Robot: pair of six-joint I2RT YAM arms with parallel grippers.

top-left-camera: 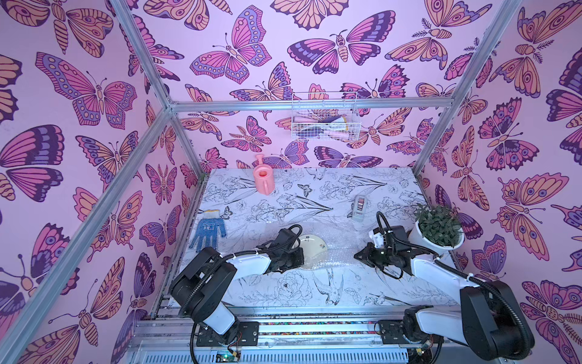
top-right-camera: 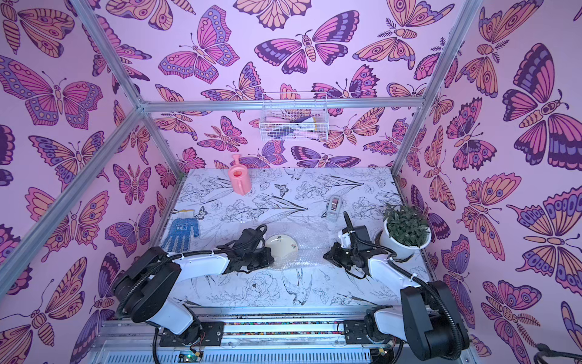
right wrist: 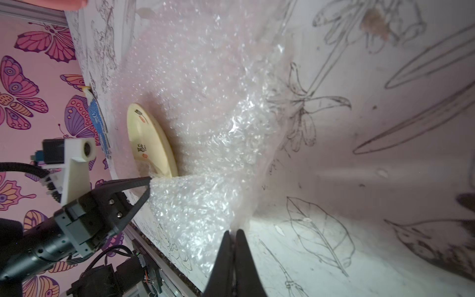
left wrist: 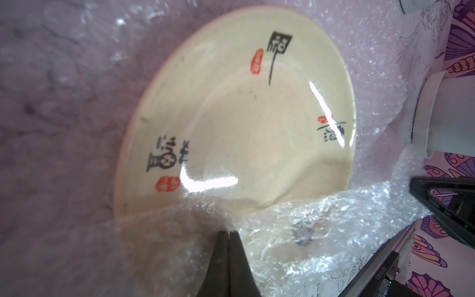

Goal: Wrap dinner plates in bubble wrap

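A cream plate [left wrist: 247, 113] with black and red characters lies face up on a sheet of clear bubble wrap [left wrist: 74, 123]. A front flap of the wrap is folded over the plate's near rim. My left gripper is shut on this flap at the plate's near side. My right gripper, to the right of the plate, is shut with the flap's right edge running into its fingertips. Between the two grippers the flap is raised. From above, the left arm hides the left part of the plate [top-left-camera: 312, 247].
A blue glove [top-left-camera: 209, 230] lies at the left, and a pink watering can [top-left-camera: 263, 180] stands at the back. A clear dispenser [top-left-camera: 359, 206] sits behind my right gripper. A potted plant [top-left-camera: 437, 225] stands close to the right arm. The front table strip is clear.
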